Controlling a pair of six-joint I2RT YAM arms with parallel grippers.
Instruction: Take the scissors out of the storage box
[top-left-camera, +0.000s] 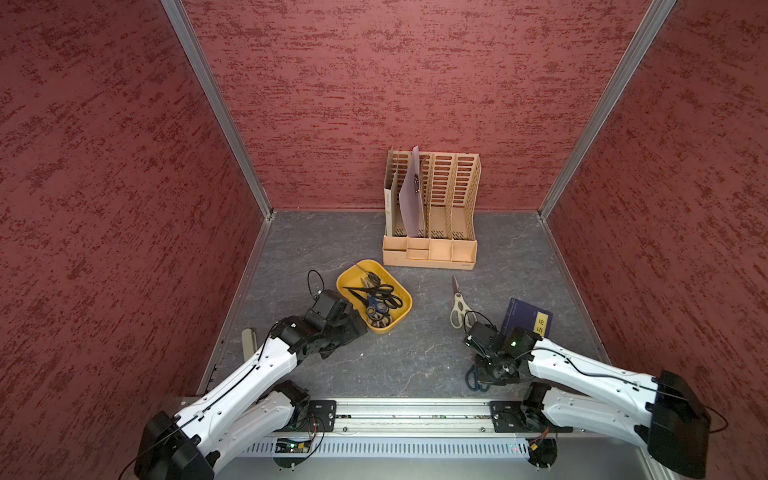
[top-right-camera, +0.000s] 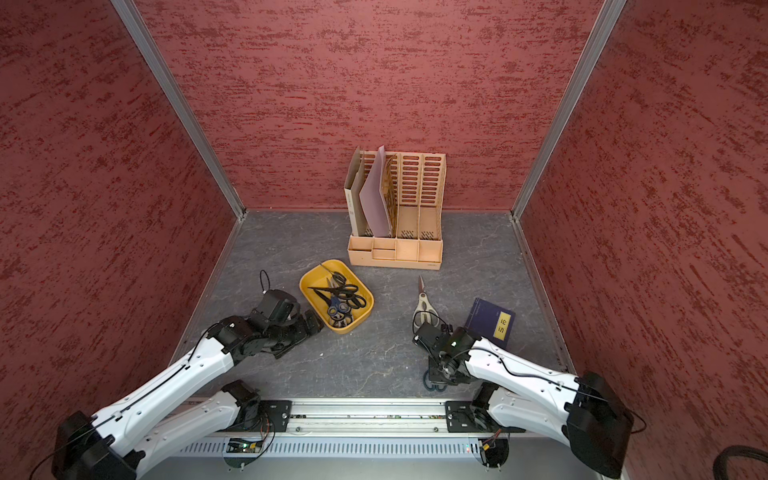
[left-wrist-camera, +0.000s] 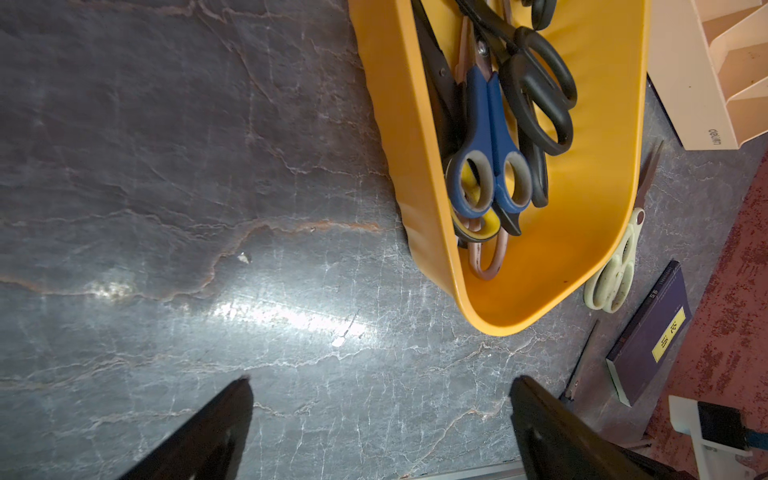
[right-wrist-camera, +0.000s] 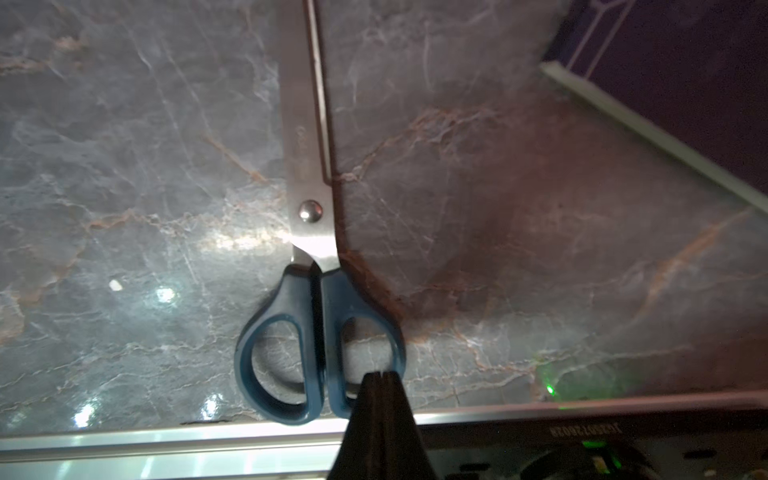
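The yellow storage box (left-wrist-camera: 432, 184) holds several scissors, with a blue-handled pair (left-wrist-camera: 477, 144) uppermost near its front. My left gripper stands open and empty over the table beside the box. On the table near the front rail are other scissors with dark blue handles (right-wrist-camera: 308, 340), blades pointing away. At their right handle loop, my right gripper is shut, its fingertips close together. The loop's lower edge passes behind those tips; none of it shows between them. Cream-handled scissors (top-left-camera: 458, 310) lie farther back on the table.
A dark blue book (top-left-camera: 528, 317) lies on the right, partly beneath the right arm. A wooden organizer (top-left-camera: 432, 252) stands at the back. Between the box and the cream scissors the grey table (top-left-camera: 416, 352) is clear.
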